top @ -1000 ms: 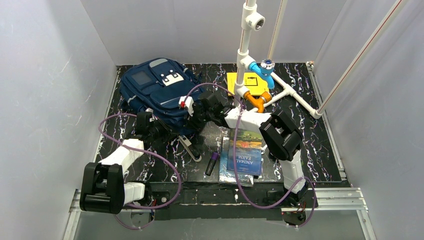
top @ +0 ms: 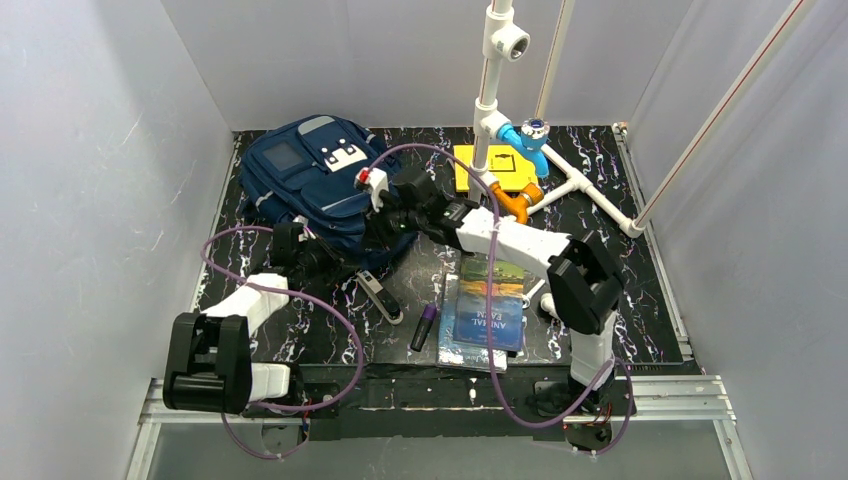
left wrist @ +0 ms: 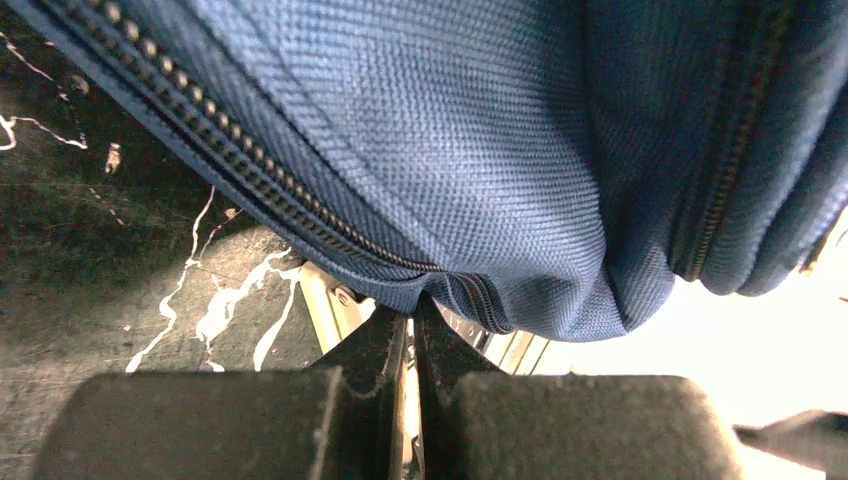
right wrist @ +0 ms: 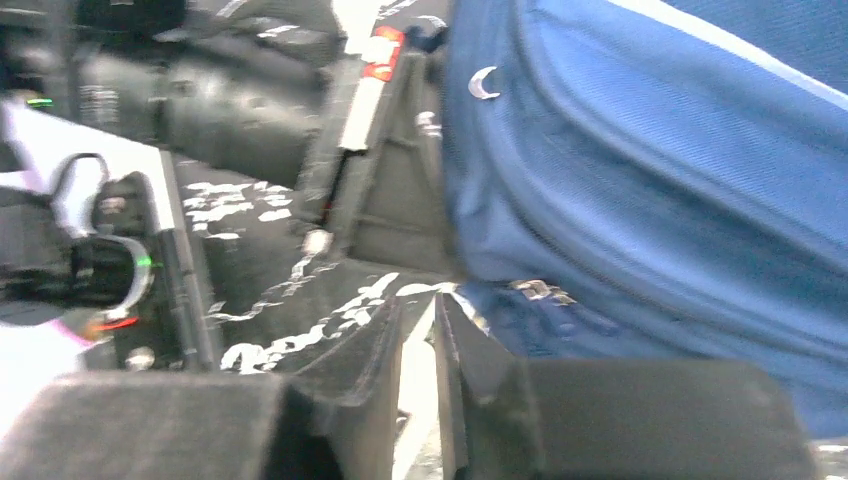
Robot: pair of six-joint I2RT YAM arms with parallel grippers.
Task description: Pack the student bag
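Note:
The navy backpack point(top: 305, 170) lies at the back left, its front pockets facing up. My left gripper point(top: 343, 268) is at its near lower edge. In the left wrist view the shut fingertips of the left gripper pinch the zipped fabric point(left wrist: 470, 170), which bunches at the tips. My right gripper point(top: 376, 238) hangs by the bag's near right side. Seen from the right wrist, the right gripper is part open with a narrow, empty gap, close to the blue bag side point(right wrist: 640, 190). An Animal Farm book point(top: 488, 325) lies on a second book point(top: 450, 352).
A long grey-and-black object point(top: 380, 298) and a purple-capped marker point(top: 424, 327) lie in front of the bag. Behind the right arm are a yellow book point(top: 522, 172) and a white pipe stand point(top: 572, 180) with blue and orange fittings. Bare table lies at the far right.
My right gripper closed at the backpack's near right side, but its fingers caught nothing. The right arm's elbow has swung to the right and nearer, and its gripper has shifted slightly left along the bag. The left arm has barely moved; the bag has stayed put.

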